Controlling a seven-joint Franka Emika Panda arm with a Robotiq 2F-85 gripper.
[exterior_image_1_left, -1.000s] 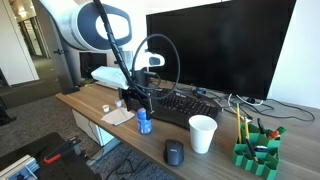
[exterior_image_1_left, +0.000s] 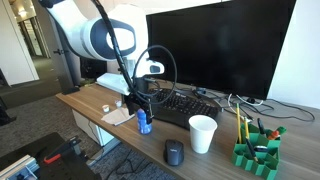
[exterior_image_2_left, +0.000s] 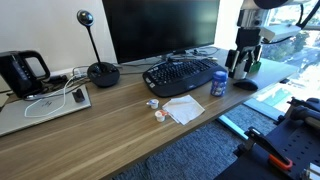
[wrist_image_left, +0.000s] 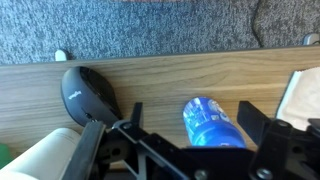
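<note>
A blue can-like object (exterior_image_1_left: 144, 123) stands on the wooden desk in front of the keyboard. It also shows in exterior view 2 as a blue cylinder (exterior_image_2_left: 218, 83). My gripper is open in the wrist view, with the blue object (wrist_image_left: 207, 118) lying in view between and below its fingers, nearer the right one. Nothing is held. Exterior view 1 has the dark gripper (exterior_image_1_left: 143, 94) just above and behind the blue object; contact is not visible there.
A black mouse (exterior_image_1_left: 174, 152), a white cup (exterior_image_1_left: 201, 134) and a green pen holder (exterior_image_1_left: 256, 157) stand to the right. Behind are a keyboard (exterior_image_1_left: 180, 106) and a monitor (exterior_image_1_left: 222, 45). A white cloth or paper (exterior_image_2_left: 183, 109) and small white items (exterior_image_2_left: 157, 110) lie leftward in exterior view 2.
The arm's white hand has come down toward the desk, and the gripper is now lower and closer to the blue object. The objects on the desk have not visibly moved.
</note>
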